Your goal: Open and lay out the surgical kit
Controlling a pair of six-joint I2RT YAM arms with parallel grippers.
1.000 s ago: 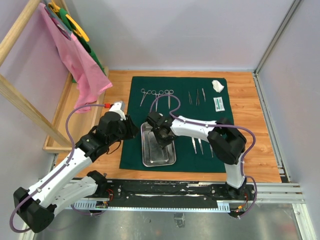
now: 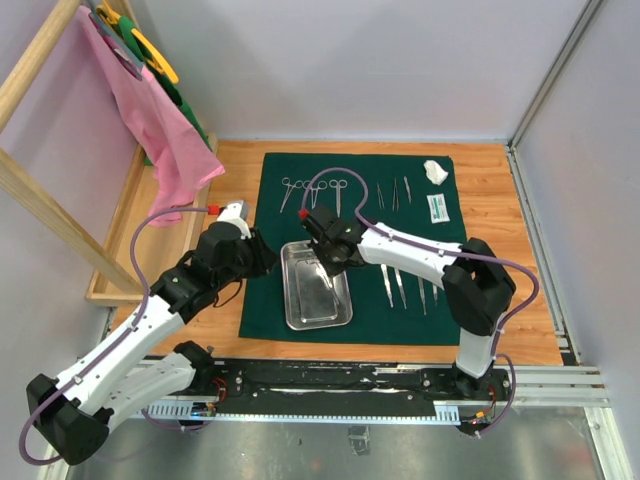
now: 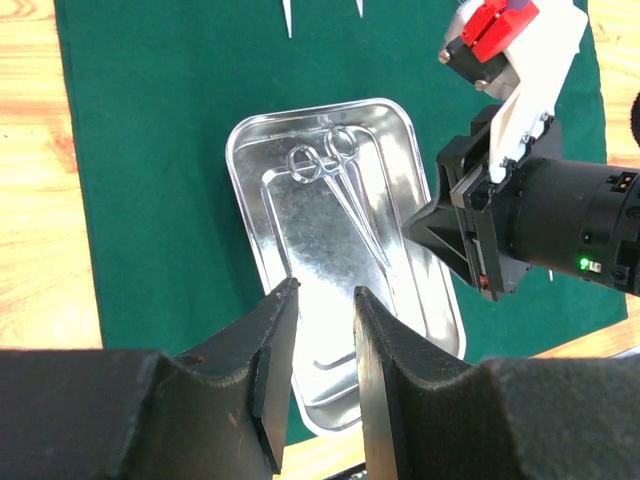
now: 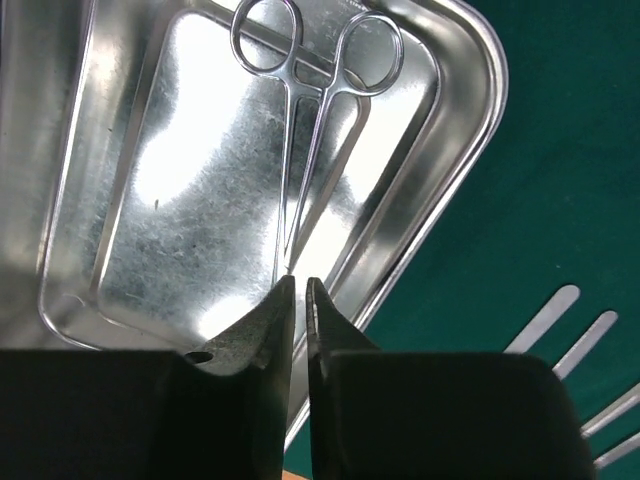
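A steel tray (image 2: 315, 310) lies on the green cloth (image 2: 400, 330), with one ringed scissor-like instrument (image 3: 350, 205) inside it, rings toward the back. My right gripper hangs over the tray at the instrument's tips, its fingers close together with a narrow gap; whether anything is between them I cannot tell. My left gripper is left of the tray, higher up, its fingers part open with nothing between them. Other ringed instruments (image 2: 315, 190) lie in a row behind the tray, and slim instruments (image 4: 542, 320) lie to its right.
A white gauze wad (image 2: 435, 172) and a packet (image 2: 438, 208) lie at the back right. A wooden rack (image 2: 30, 190) with hanging pink cloth (image 2: 160, 140) stands at the left. The cloth's front edge beside the tray is mostly clear.
My right arm has moved slightly toward the back and right, its gripper rising from lower in the tray. The left arm has not visibly moved.
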